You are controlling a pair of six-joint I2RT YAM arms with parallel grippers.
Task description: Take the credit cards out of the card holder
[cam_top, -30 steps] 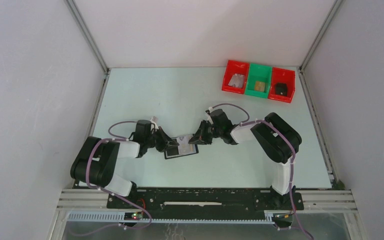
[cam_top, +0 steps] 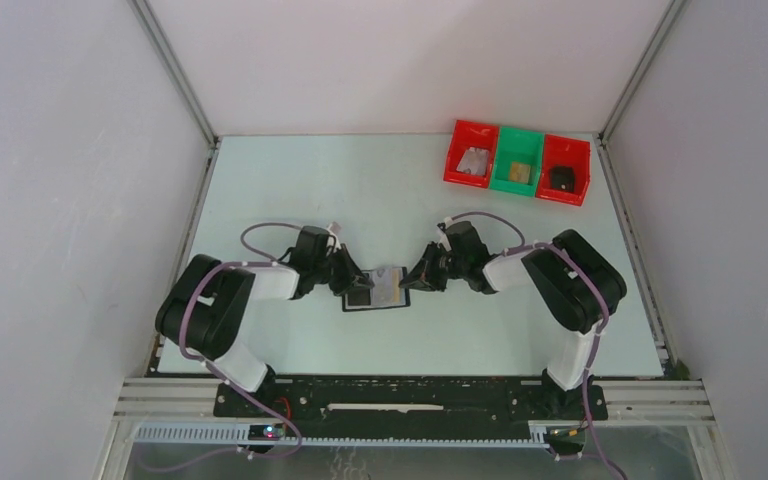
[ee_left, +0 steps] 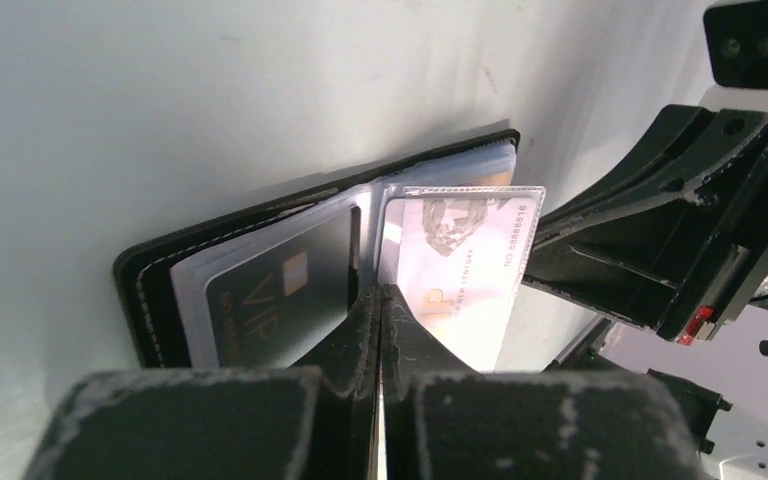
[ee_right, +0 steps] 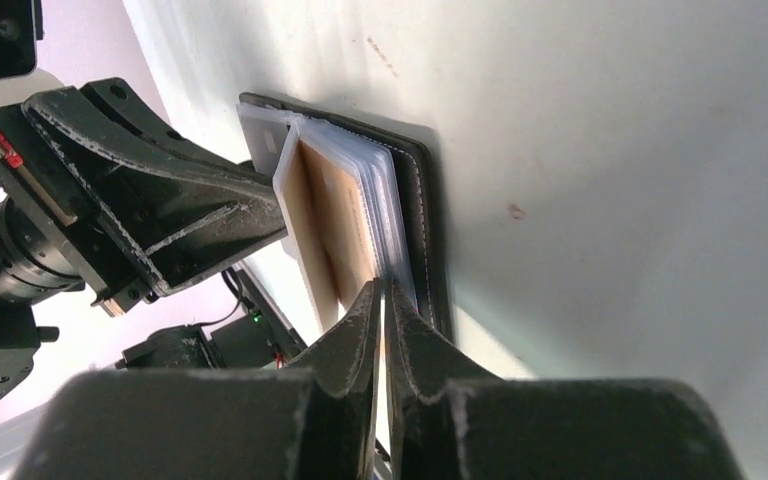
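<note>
A black card holder (cam_top: 375, 304) with clear sleeves lies between my grippers. In the left wrist view, a dark VIP card (ee_left: 280, 290) is on its left and a pale card (ee_left: 460, 240) on its right; the right wrist view shows its black cover (ee_right: 425, 230) and a tan card (ee_right: 340, 220) in a sleeve. My left gripper is shut at the middle of the holder, by the pale card, nothing clearly between its fingers. My right gripper is shut at the edge of the sleeves; what is between its fingertips is hard to tell, likely the sleeve edge.
Three bins, a red one (cam_top: 455, 155), a green one (cam_top: 505, 180) and another red one (cam_top: 575, 195), stand at the back right with small items in them. The table is otherwise clear around the arms and holder.
</note>
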